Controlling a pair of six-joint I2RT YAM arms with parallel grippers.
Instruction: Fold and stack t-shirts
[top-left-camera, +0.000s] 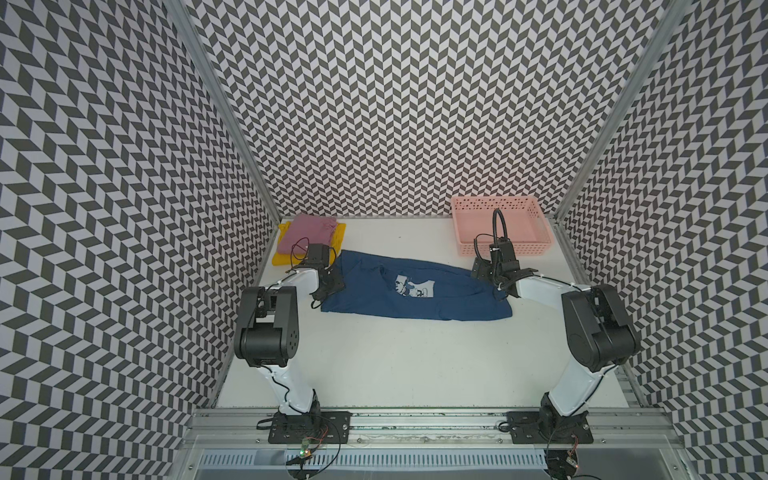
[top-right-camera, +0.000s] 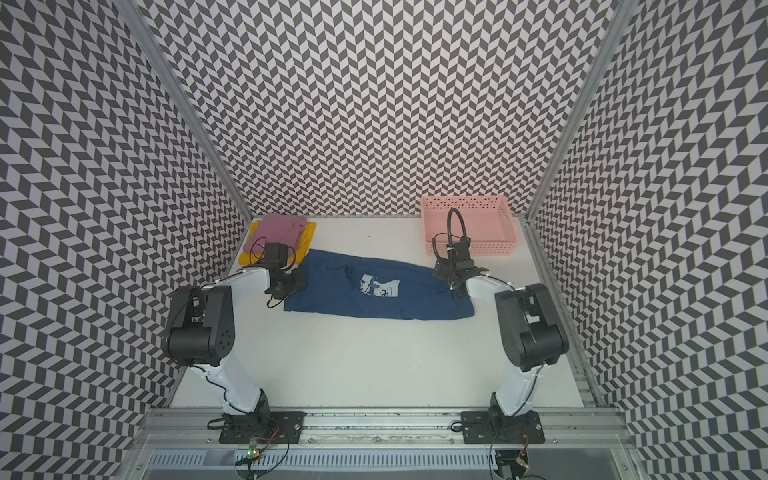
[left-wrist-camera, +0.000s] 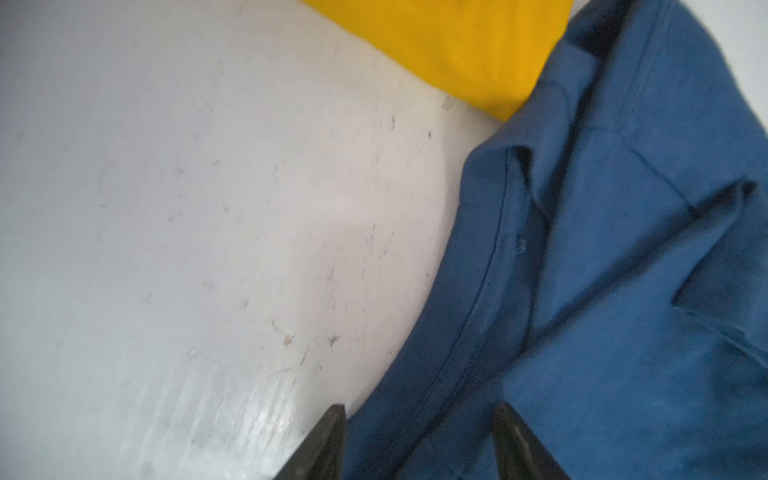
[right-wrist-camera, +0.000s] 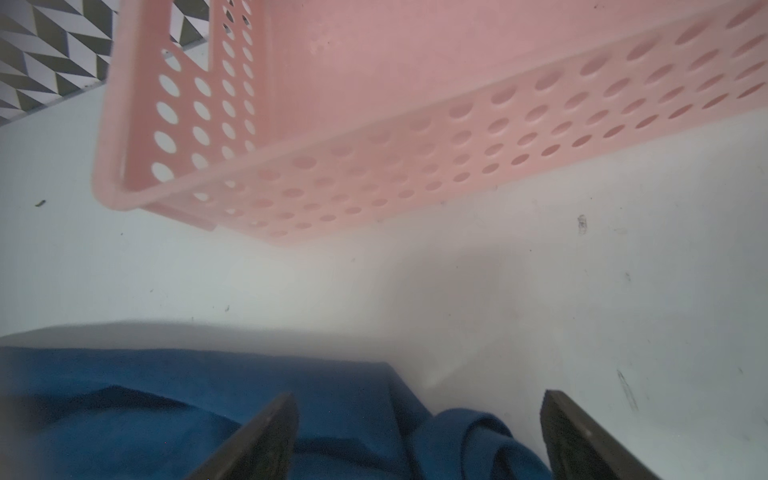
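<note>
A navy blue t-shirt (top-left-camera: 376, 300) with a white print lies as a long folded strip across the middle of the table. Over its left end, my left gripper is open, its fingertips on either side of the folded edge, blue cloth showing between them. At the other end, my right gripper stands open above the upper right corner of the shirt, where the cloth is bunched. Whether either gripper touches the cloth is hard to tell. At the back left lies a stack: a mauve folded shirt (top-left-camera: 310, 232) on a yellow one (top-left-camera: 281, 257).
An empty pink basket (top-right-camera: 468, 249) stands at the back right, close behind my right gripper. The yellow shirt's corner nearly meets the blue shirt's upper left end. Bare white table (top-left-camera: 400, 360) extends in front of the blue shirt.
</note>
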